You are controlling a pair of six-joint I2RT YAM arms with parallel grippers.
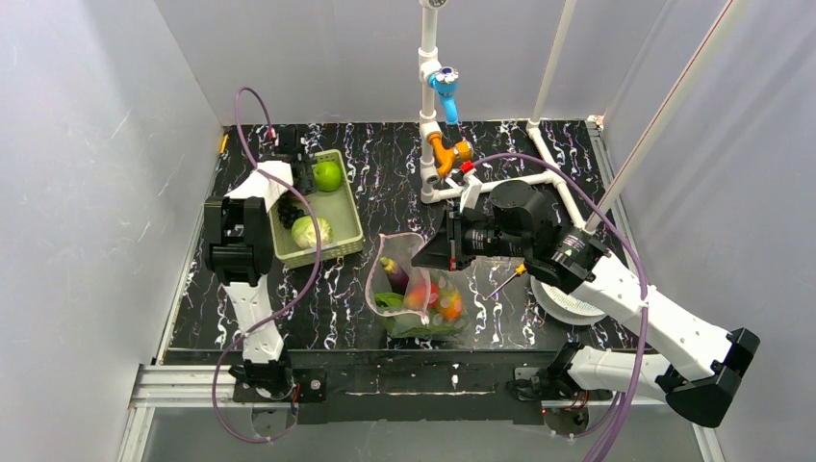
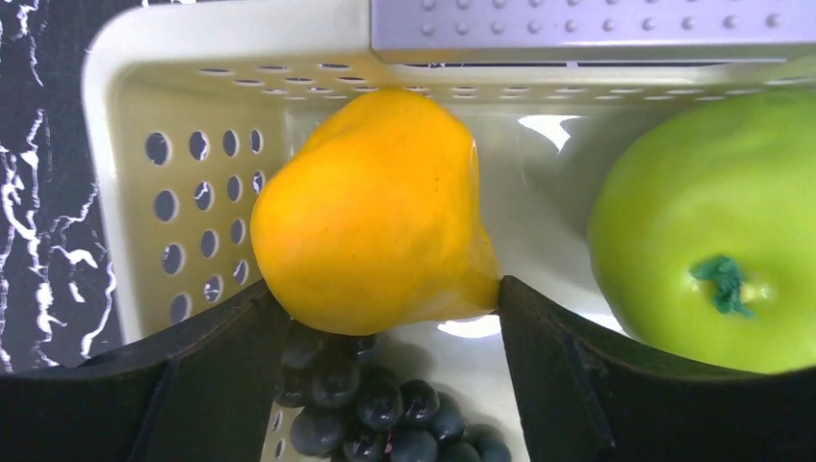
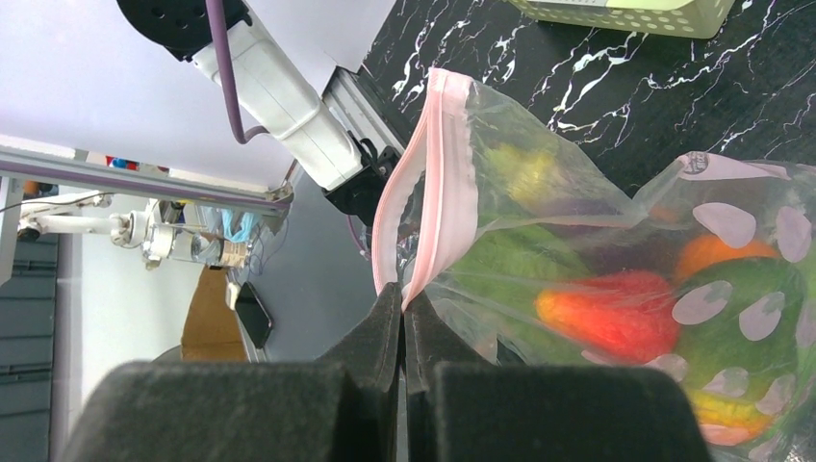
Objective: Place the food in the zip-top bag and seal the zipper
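Note:
My left gripper is down in the green basket (image 1: 346, 231), fingers apart around a yellow pepper (image 2: 375, 212); whether they grip it is unclear. A green apple (image 2: 693, 221), dark grapes (image 2: 375, 404) and a cabbage (image 1: 311, 232) share the basket. My right gripper is shut on the pink zipper edge of the clear bag (image 3: 447, 183), which stands open on the counter holding an eggplant (image 1: 395, 274), red and orange produce and leafy greens.
A pipe fixture with blue and orange taps (image 1: 447, 154) stands at the back centre. A white bowl (image 1: 563, 308) and a screwdriver lie right of the bag, partly under the right arm. Dark marble counter is clear between basket and pipe.

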